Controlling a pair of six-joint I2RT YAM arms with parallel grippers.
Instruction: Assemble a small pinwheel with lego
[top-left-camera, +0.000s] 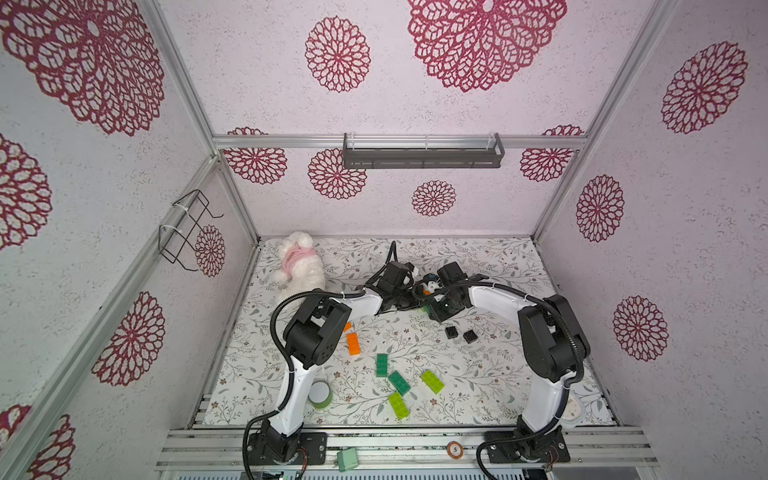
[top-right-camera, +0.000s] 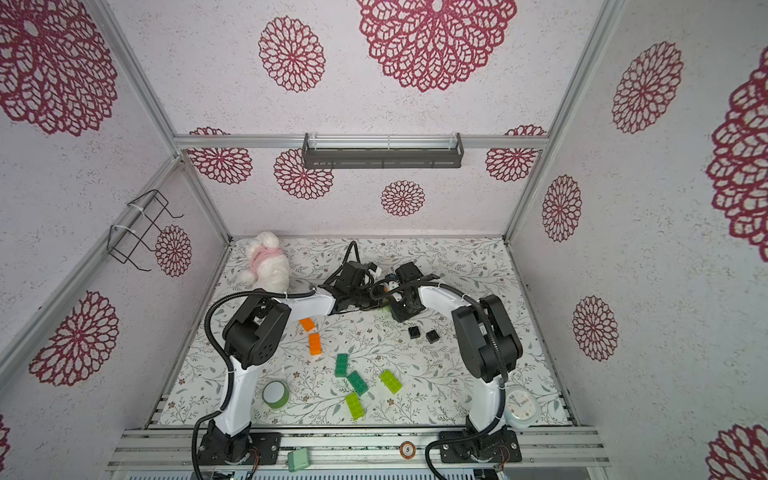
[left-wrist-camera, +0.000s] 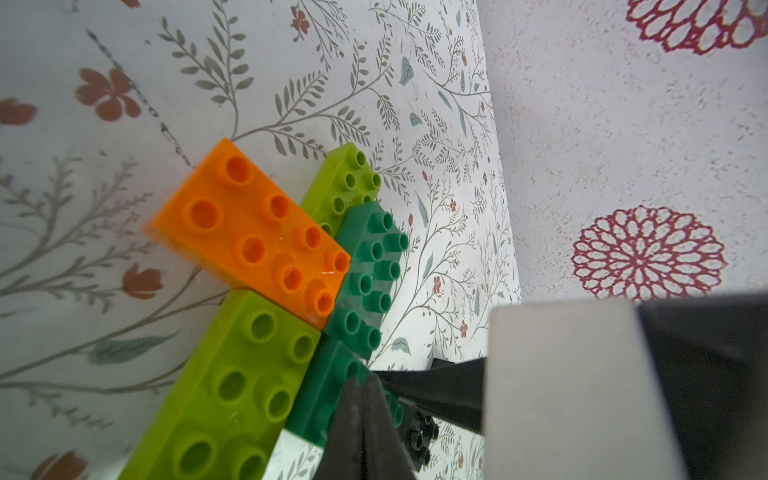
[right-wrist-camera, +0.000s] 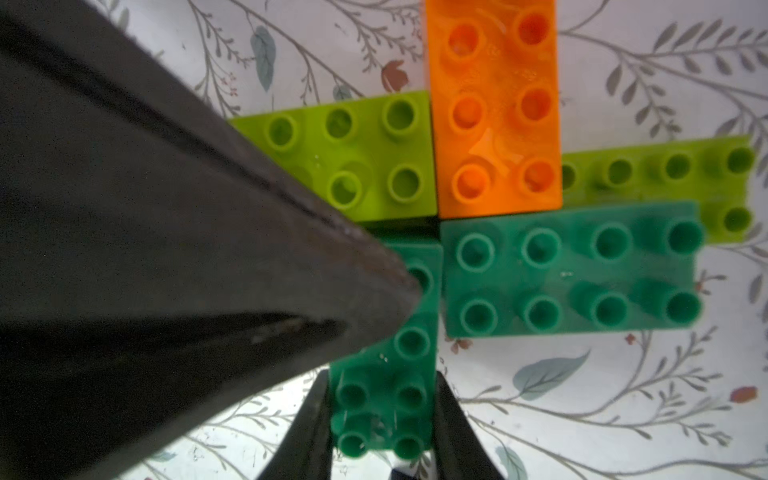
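In the right wrist view my right gripper is shut on the lower end of a dark green brick (right-wrist-camera: 411, 342). This brick meets a cluster: an orange brick (right-wrist-camera: 496, 120), a lime brick (right-wrist-camera: 376, 164) on the left, and a second green brick (right-wrist-camera: 572, 276) lying crosswise. Another lime brick (right-wrist-camera: 660, 172) shows at the right, partly covered. The left gripper's dark finger (right-wrist-camera: 344, 280) reaches over the held brick; contact cannot be told. In the left wrist view my left gripper is shut, with nothing visible between its fingers, in front of the green brick.
Two black bricks (top-left-camera: 451, 332) lie just in front of the arms. Spare green (top-left-camera: 381, 365), lime (top-left-camera: 432, 381) and orange (top-left-camera: 353, 344) bricks lie toward the front. A plush toy (top-left-camera: 302, 268) and a tape roll (top-left-camera: 320, 393) are at left. The right side has free room.
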